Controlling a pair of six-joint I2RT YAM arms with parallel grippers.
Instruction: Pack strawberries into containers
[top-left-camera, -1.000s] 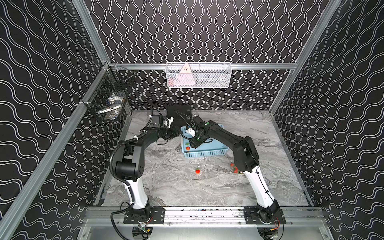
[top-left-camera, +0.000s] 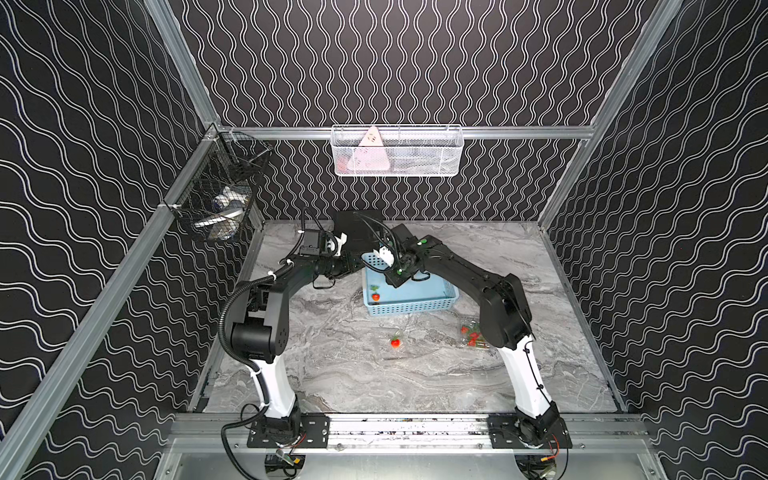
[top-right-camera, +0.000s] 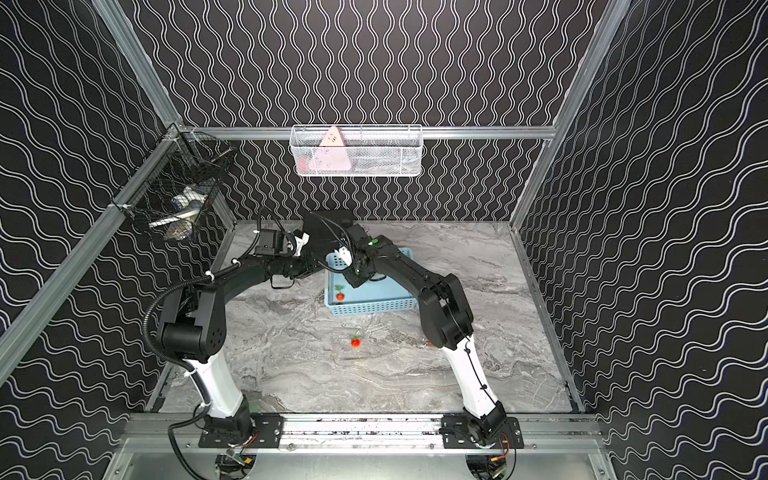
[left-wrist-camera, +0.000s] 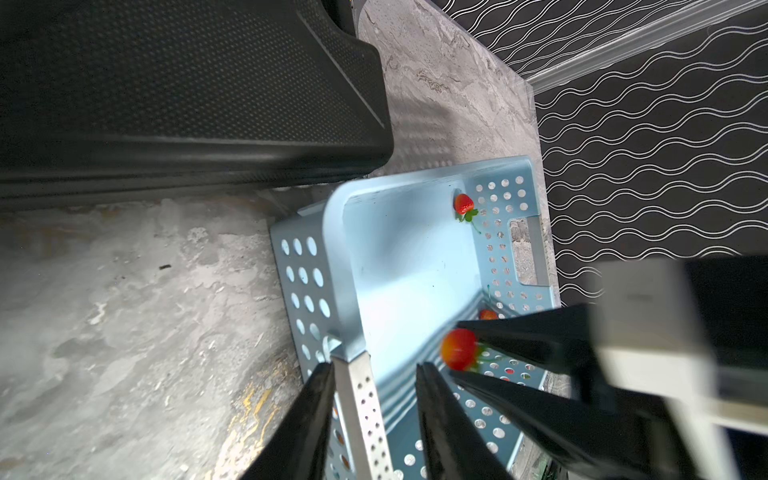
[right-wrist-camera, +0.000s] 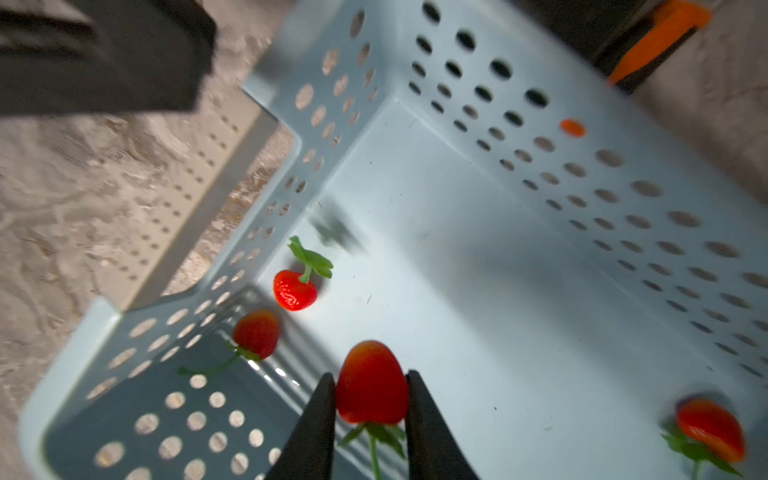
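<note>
In the right wrist view my right gripper is shut on a red strawberry (right-wrist-camera: 372, 382), its green stem pointing down between the fingers. It hangs over the inside of the blue basket (top-left-camera: 412, 305). Other strawberries lie in the basket: one upright-leafed strawberry (right-wrist-camera: 295, 290), one by the perforated wall (right-wrist-camera: 256, 333) and one at the far right (right-wrist-camera: 710, 428). My left gripper has its fingers apart, with the basket's end wall and handle showing beyond the gap; contact cannot be told. A clear container (top-left-camera: 473, 333) with strawberries lies on the table, partly behind the right arm.
One strawberry (top-left-camera: 395, 342) rests in another clear container on the table in front of the basket. A black box (top-left-camera: 358, 225) stands behind it, close to the left gripper. Bare marble tabletop (top-left-camera: 336, 360) spreads across the front left.
The right forearm and elbow have shifted to the right, and its gripper has moved slightly right over the basket. The left arm looks still.
</note>
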